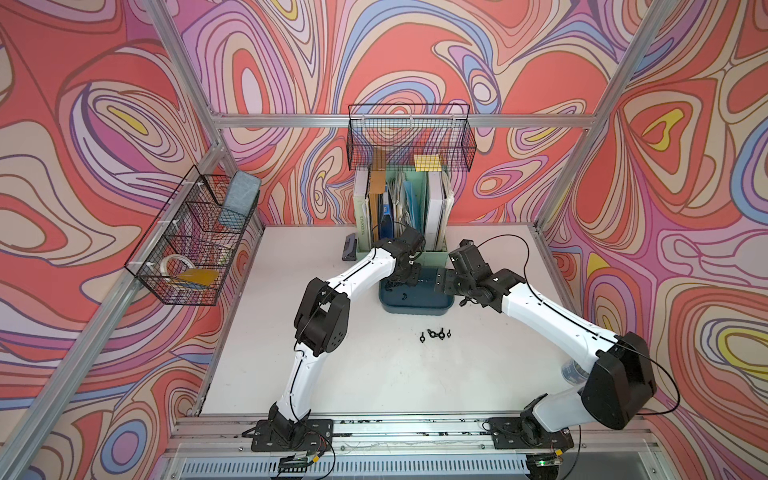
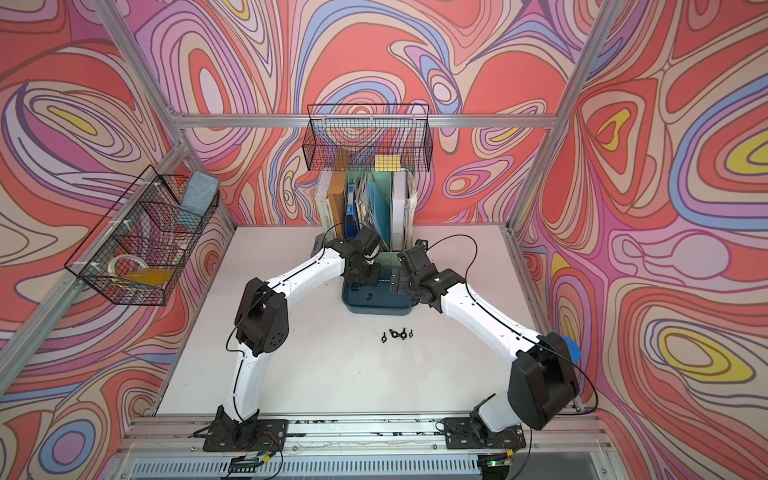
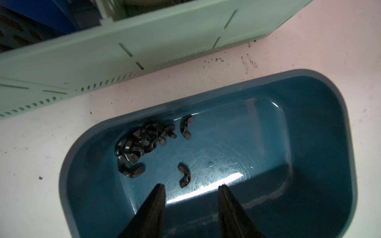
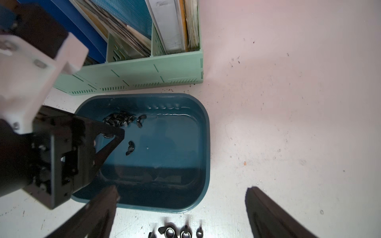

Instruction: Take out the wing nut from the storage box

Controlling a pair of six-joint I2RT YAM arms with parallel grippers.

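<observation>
Black wing nuts lie in the dark blue storage box (image 3: 246, 84). A heap of them (image 3: 137, 142) fills its back left corner, a single wing nut (image 3: 186, 127) rests right of the heap, and another lone wing nut (image 3: 184, 175) is nearer the front. Over the box hangs my left gripper, fingers apart and nothing between them; the lone front nut appears just beyond its tips. My right gripper stands wide open and empty by the box's right side. Several wing nuts (image 1: 436, 334) lie on the table in front of the box.
A green file rack (image 4: 137, 75) packed with folders stands close behind the box. In the right wrist view the left gripper's black fingers (image 4: 109, 129) reach over the box's left part. The table (image 1: 320, 376) is bare to the right.
</observation>
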